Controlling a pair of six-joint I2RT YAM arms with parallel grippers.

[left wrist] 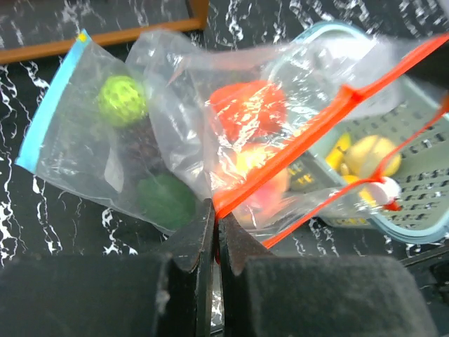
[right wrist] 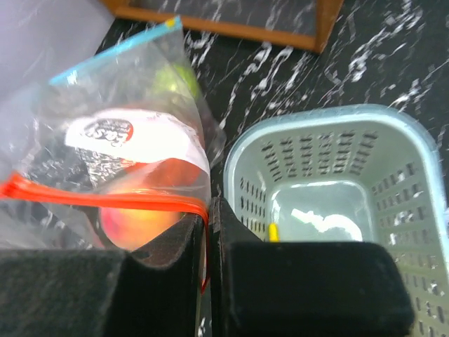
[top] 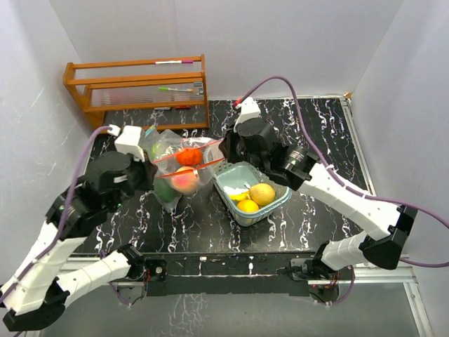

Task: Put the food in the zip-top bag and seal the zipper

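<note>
The clear zip top bag [left wrist: 189, 105] with an orange zipper is held stretched between my two grippers, its mouth open. Inside it lie an orange-red pumpkin-like food [top: 189, 156] and a pink and yellow peach [top: 185, 181]. My left gripper is shut on the bag's edge, at one end of the orange strips. At the opposite end, my right gripper has its fingers shut, with an orange strip running between them. A white label [right wrist: 137, 135] shows on the bag's side.
A second bag with a blue zipper [left wrist: 52, 102] holds green food [left wrist: 122, 100] to the left. Right of centre, the pale green basket [top: 242, 222] contains yellow items [top: 262, 193]. A wooden rack [top: 137, 81] stands at the back. Free table lies at the right.
</note>
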